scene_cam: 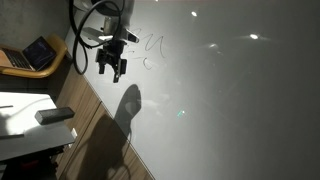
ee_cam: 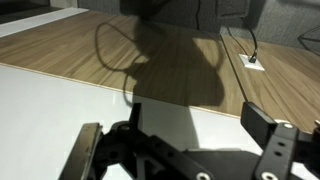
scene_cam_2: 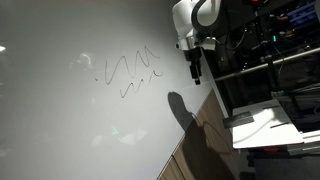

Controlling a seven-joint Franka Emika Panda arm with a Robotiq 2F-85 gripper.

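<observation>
My gripper (scene_cam: 109, 72) hangs in front of the whiteboard (scene_cam: 215, 95), fingers pointing down and spread apart. Nothing shows between them in the wrist view, where the two fingers (ee_cam: 83, 145) stand at opposite sides of the lower edge. Dark wavy marker lines (scene_cam_2: 130, 70) run across the board beside the arm. On the white table (scene_cam: 22, 143) lies a dark oblong block (scene_cam: 55, 115), well below and apart from the gripper. Exterior view 2 shows the same block (scene_cam_2: 238, 120) at the table's edge.
A laptop (scene_cam: 38, 52) rests on a wooden chair (scene_cam: 50, 68) at the left in exterior view 1. Wooden floor (ee_cam: 170, 65) runs below the board, with the arm's shadow over it. A white socket plate (ee_cam: 251, 62) with a cable shows in the wrist view.
</observation>
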